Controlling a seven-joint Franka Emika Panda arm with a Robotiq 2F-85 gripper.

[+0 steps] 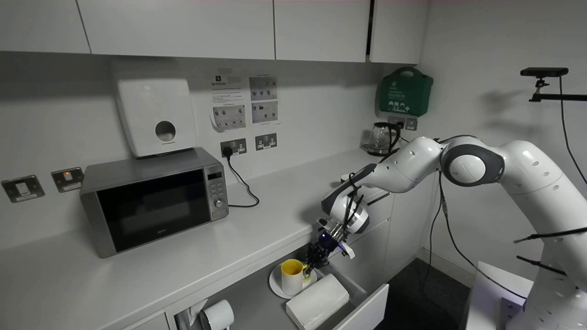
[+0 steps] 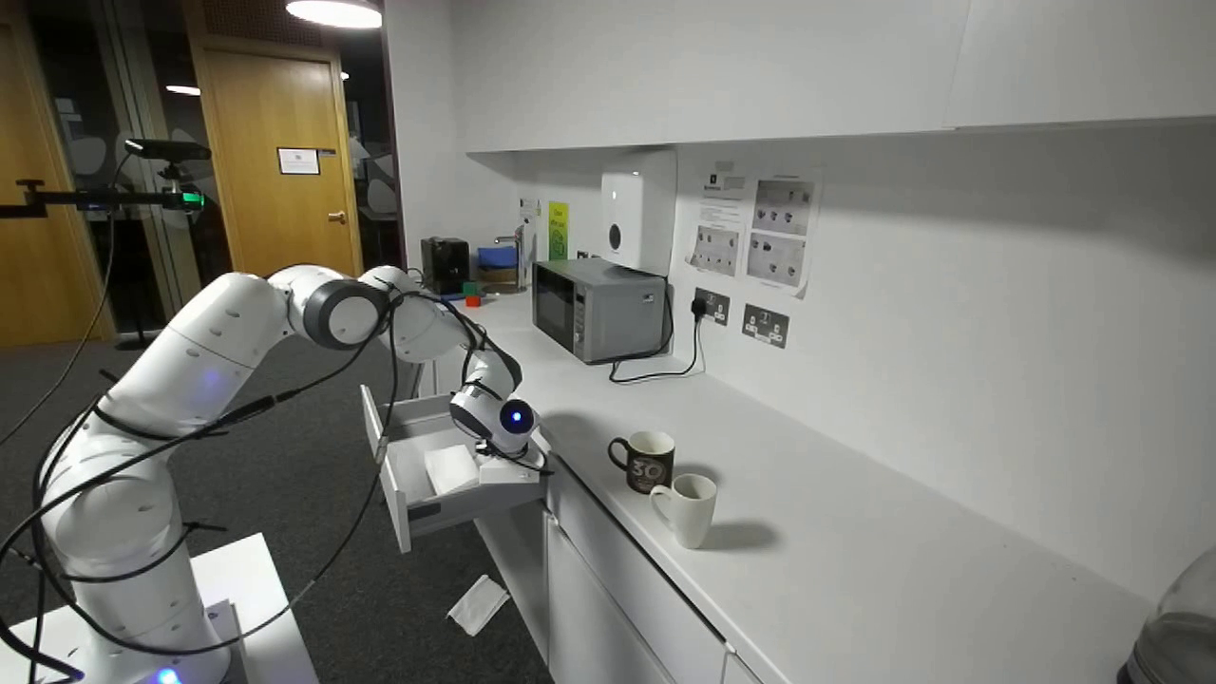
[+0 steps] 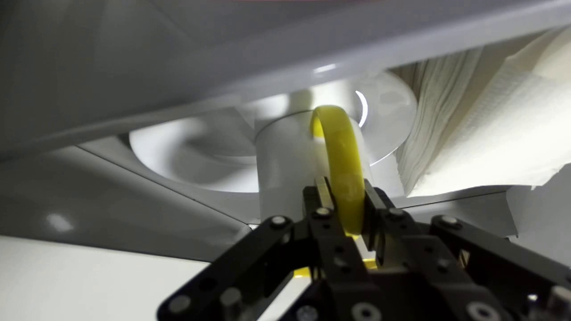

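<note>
A white mug with a yellow inside stands upright over a white plate in the open drawer. Its yellow handle runs between the two black fingers of my gripper, which is shut on it. From outside, the gripper reaches down into the drawer at the mug's right side. Whether the mug's base touches the plate cannot be told. In the second exterior view the arm hides the mug.
Beside the plate lies a white stack of paper towels. A white mug lies at the drawer's left. The drawer front stands pulled out. On the counter are a dark mug, a white mug and a microwave.
</note>
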